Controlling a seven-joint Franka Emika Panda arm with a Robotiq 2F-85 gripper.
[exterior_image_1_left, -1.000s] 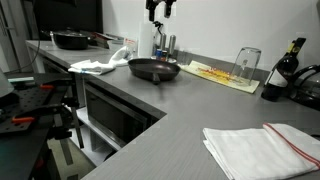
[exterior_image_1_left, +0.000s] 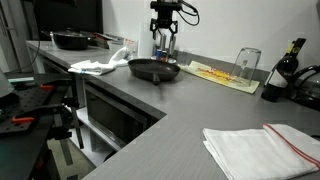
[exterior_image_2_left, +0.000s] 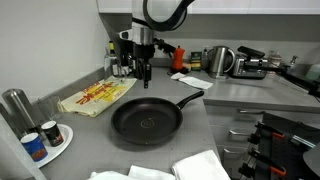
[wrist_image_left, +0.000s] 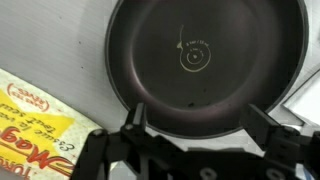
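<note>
A black frying pan (exterior_image_2_left: 147, 121) lies flat on the grey counter, its handle (exterior_image_2_left: 189, 99) pointing back and right in exterior view 2. It looks empty, and its dark inside (wrist_image_left: 205, 60) fills most of the wrist view. Above the pan, and clear of it, hangs my gripper (exterior_image_1_left: 163, 31), pointing down. The wrist view shows its two fingers (wrist_image_left: 137, 113) wide apart, and nothing is held between them. The gripper stands over the pan's near rim in that view.
A yellow printed packet (exterior_image_2_left: 97, 96) lies beside the pan. White cloths (exterior_image_1_left: 92, 67) and a folded towel (exterior_image_1_left: 260, 150) rest on the counter. Near the wall stand a glass jar (exterior_image_1_left: 246, 66) and a dark bottle (exterior_image_1_left: 290, 60). Cans (exterior_image_2_left: 35, 148) sit on a plate. The counter's middle is clear.
My gripper has come down towards the pan over the last second, and more of the arm's end now shows in exterior view 1. The pan and the other objects have not moved.
</note>
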